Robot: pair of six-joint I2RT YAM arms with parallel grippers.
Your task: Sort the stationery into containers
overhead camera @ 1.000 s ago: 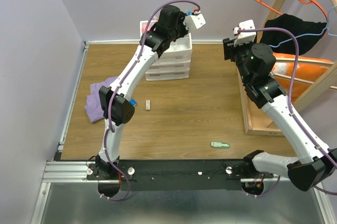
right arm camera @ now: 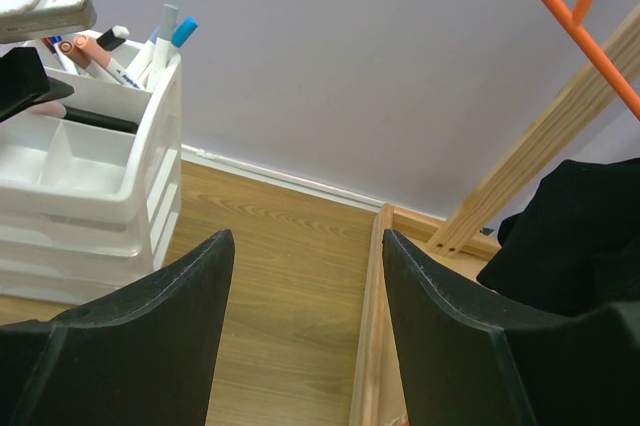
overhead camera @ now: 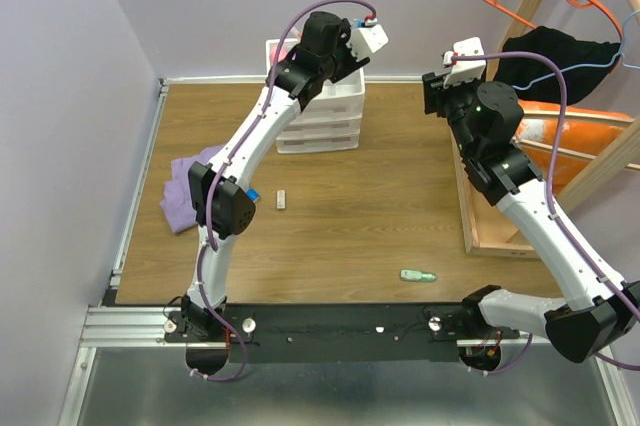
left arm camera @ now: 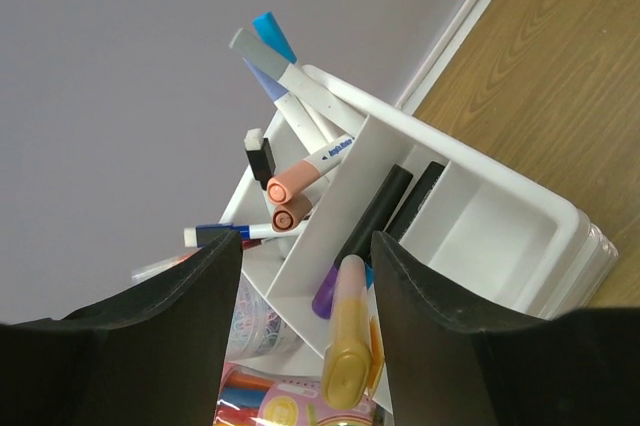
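A white stacked organizer (overhead camera: 318,131) stands at the back centre, holding markers and pens in its compartments. My left gripper is over it with its fingers part open. A yellow-orange capped marker (left arm camera: 347,341) lies between and below them; whether they touch it I cannot tell. Dark cylindrical markers (left arm camera: 378,211) lie in the compartment beyond. A green bottle-like item (overhead camera: 418,275) lies at the front of the table, and a small light block (overhead camera: 281,199) near the middle. My right gripper is open and empty, right of the organizer.
A wooden rack (overhead camera: 480,244) with hangers, black cloth (overhead camera: 548,62) and an orange item takes up the right. A purple cloth (overhead camera: 180,196) and a small blue object (overhead camera: 253,194) lie on the left. The middle of the table is mostly clear.
The left gripper has shifted very slightly over the organizer. The right arm looks unchanged.
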